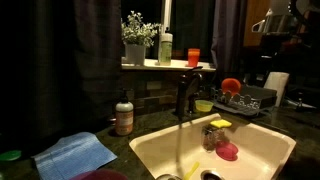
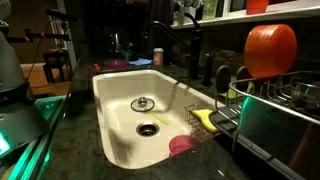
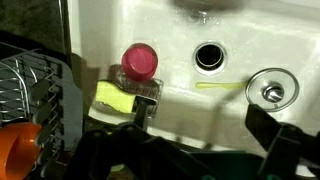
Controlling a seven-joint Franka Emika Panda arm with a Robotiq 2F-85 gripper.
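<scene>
My gripper stands open above the sink, its two dark fingers wide apart and nothing between them. Below it in the wrist view, the white sink [image 3: 180,20] holds a red-pink cup or bowl [image 3: 139,62], a thin yellow utensil [image 3: 220,85] and a round lid [image 3: 272,90] with a knob. Beside the red-pink piece, a yellow sponge [image 3: 115,97] lies by a wire caddy at the sink's wall. Part of my arm [image 1: 282,25] shows at the upper right of the first exterior view; the fingertips are hard to make out there.
A dish rack [image 3: 60,90] borders the sink, with an orange bowl or pan [image 2: 271,50] raised on it. The black faucet [image 1: 186,92] stands behind the basin. A soap bottle [image 1: 124,116] and blue cloth [image 1: 74,157] occupy the counter. The drain [image 3: 209,57] is uncovered.
</scene>
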